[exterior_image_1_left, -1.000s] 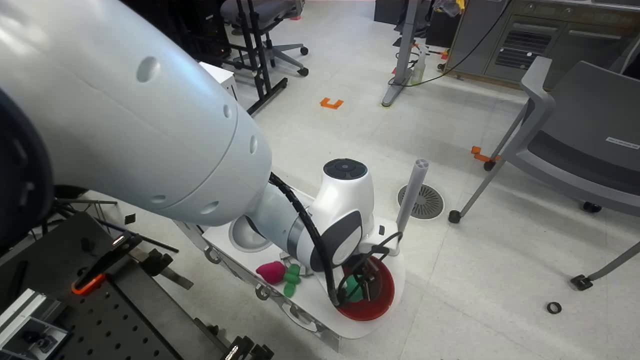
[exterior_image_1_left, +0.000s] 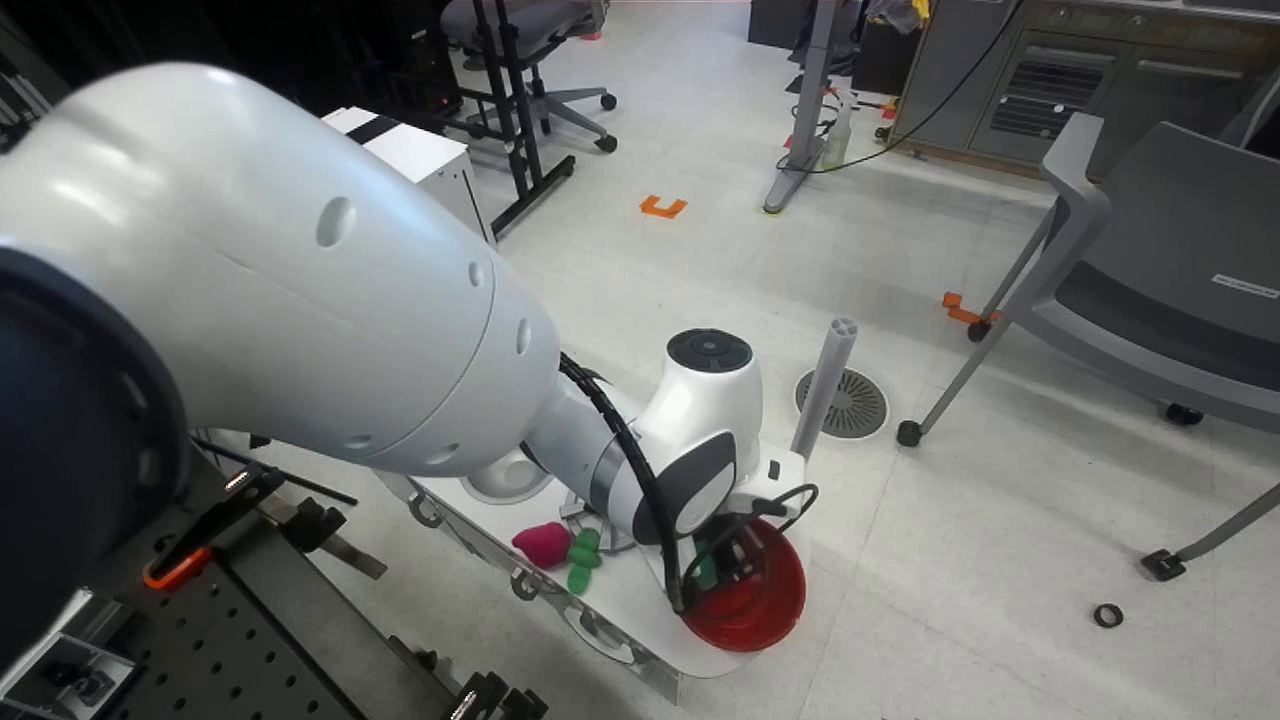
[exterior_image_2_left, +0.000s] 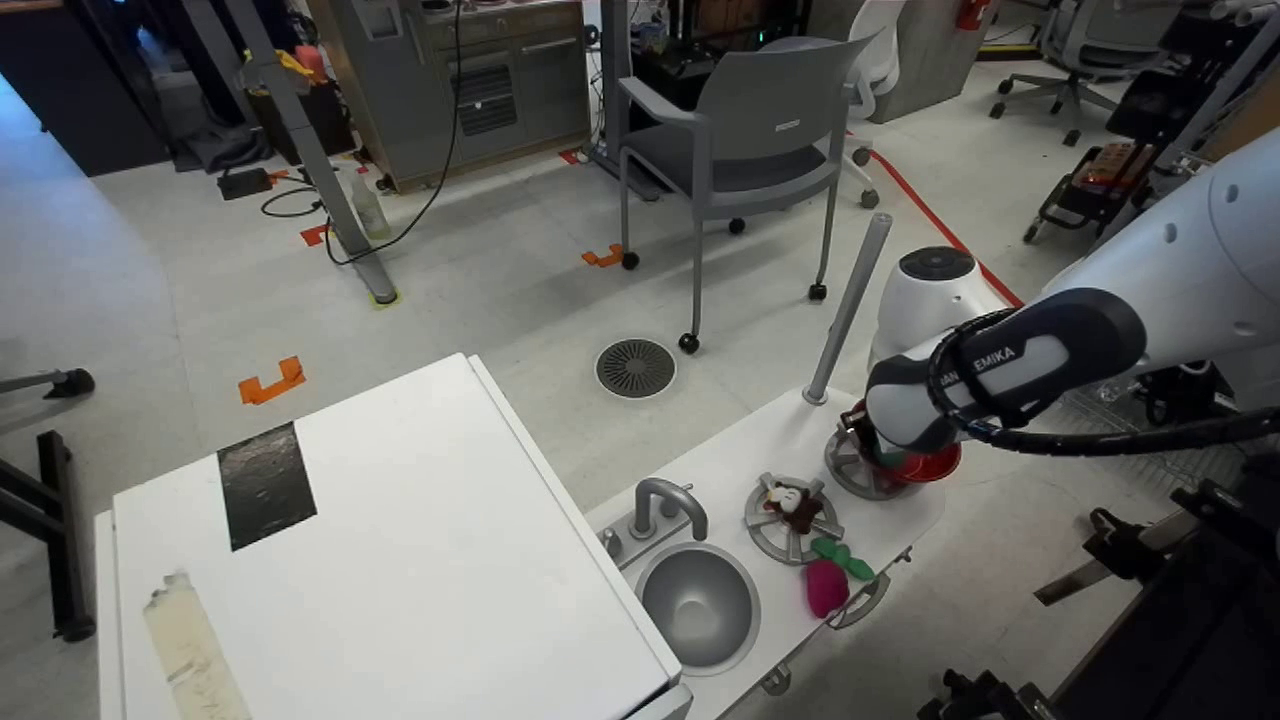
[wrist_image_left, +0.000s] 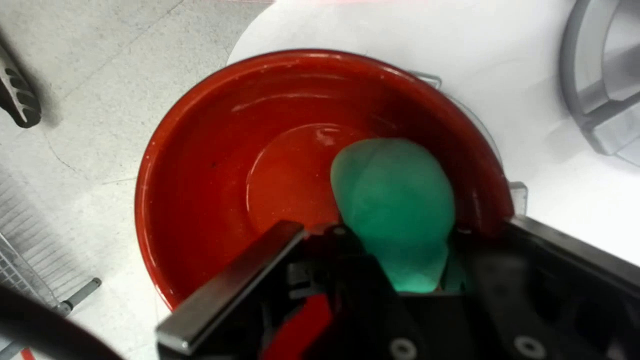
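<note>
A green, rounded soft-looking object (wrist_image_left: 393, 198) lies inside the red bowl (wrist_image_left: 198, 138), toward the bowl's right side in the wrist view. My gripper reaches into the bowl, with one dark finger on each side of the green object's near part. Its fingers stand part way apart; whether both fingers press on the object cannot be told. In exterior view 1 the red bowl (exterior_image_1_left: 780, 594) sits at the end of the white counter, and my hand hides much of its inside. From the other side, only part of the bowl (exterior_image_2_left: 936, 464) shows below the arm.
On the counter lie a magenta object (exterior_image_2_left: 825, 588) with a green top (exterior_image_2_left: 843, 556) and a small brown-and-white toy (exterior_image_2_left: 792, 504) on a grey burner. A grey sink (exterior_image_2_left: 698, 608) with a faucet is farther along. An upright grey post (exterior_image_2_left: 849, 310) stands near the bowl.
My arm and hand have shifted a little right and down in exterior view 1. The red bowl has moved slightly the same way, and less of the green object shows there.
</note>
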